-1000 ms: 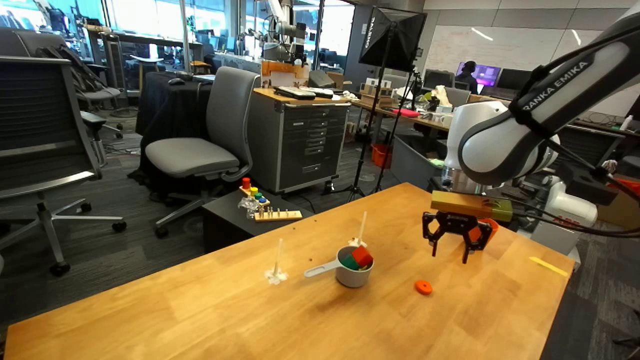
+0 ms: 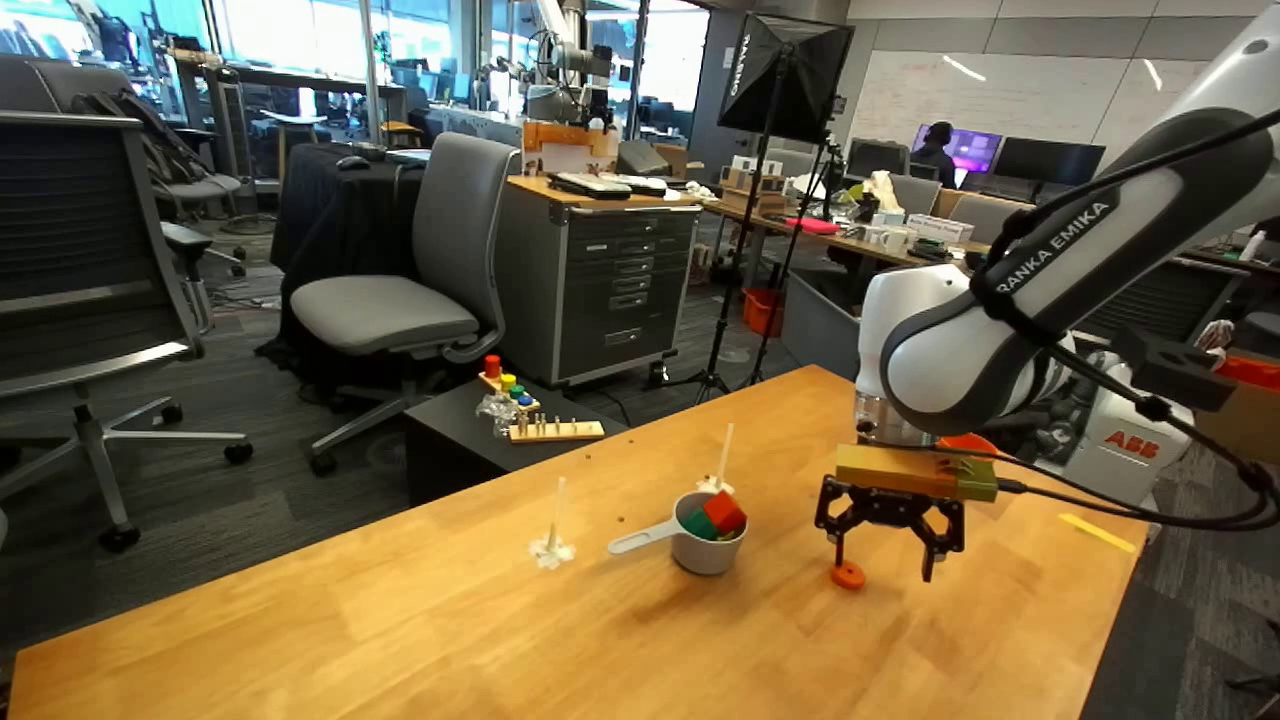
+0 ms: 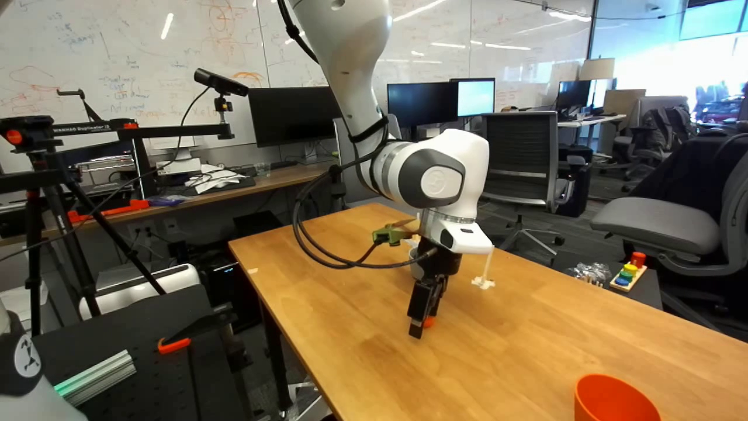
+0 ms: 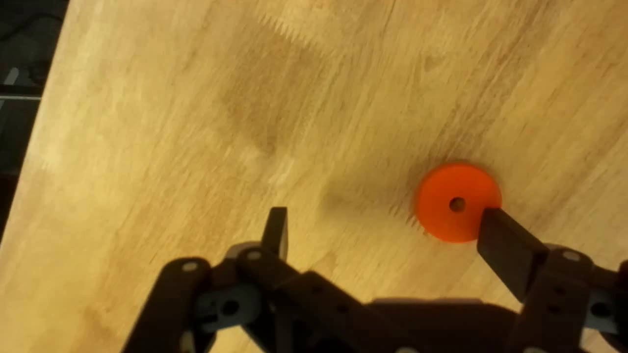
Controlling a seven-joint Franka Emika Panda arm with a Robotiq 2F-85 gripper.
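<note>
An orange disc [image 4: 448,221] with a small hole in its middle lies flat on the wooden table. My gripper stands open low over the table, its fingers wide apart. In the wrist view the right finger [image 4: 507,250] overlaps the disc's lower right edge; whether it touches cannot be told. The left finger [image 4: 275,235] is well away from the disc, over bare wood. From exterior view 1, one fingertip is right at the disc [image 2: 848,576]. In exterior view 2 the fingers hide most of the disc [image 3: 429,322].
A grey measuring cup [image 2: 705,556] holding red and green blocks stands beside the gripper. Two thin upright sticks [image 2: 555,516] rise from the table. An orange cup [image 3: 611,400] stands at the table's other side. The table's front left is clear.
My gripper has come down and slightly left in exterior view 1, from above the table to the disc. It stays open. The disc and measuring cup lie where they were.
</note>
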